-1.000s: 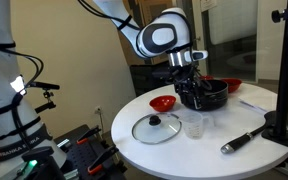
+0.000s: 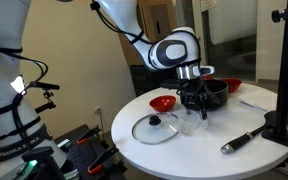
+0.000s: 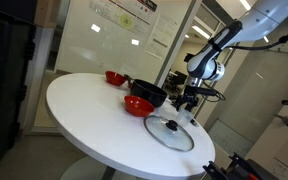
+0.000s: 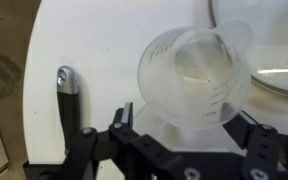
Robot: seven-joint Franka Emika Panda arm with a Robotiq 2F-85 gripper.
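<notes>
A clear plastic measuring cup (image 4: 194, 75) stands on the white table, its rim facing up at the wrist camera. My gripper points down over it. The fingers are open and far apart, with part of the cup showing in the gap; whether either finger touches it I cannot tell. In the first exterior view the gripper (image 2: 193, 108) is right at the top of the cup (image 2: 192, 125). From the second exterior view, the cup (image 3: 185, 117) shows small and faint beneath the arm.
A glass lid (image 2: 156, 128) with a black knob lies beside the cup. Behind are a black pot (image 2: 216, 93) and two red bowls (image 2: 163, 103). A black-handled utensil (image 2: 242, 140) lies near a black post (image 2: 282, 80). The table's front is clear.
My gripper has come down and forward from above the pot's side to the cup's top. The cup, lid and bowls appear to stay in place.
</notes>
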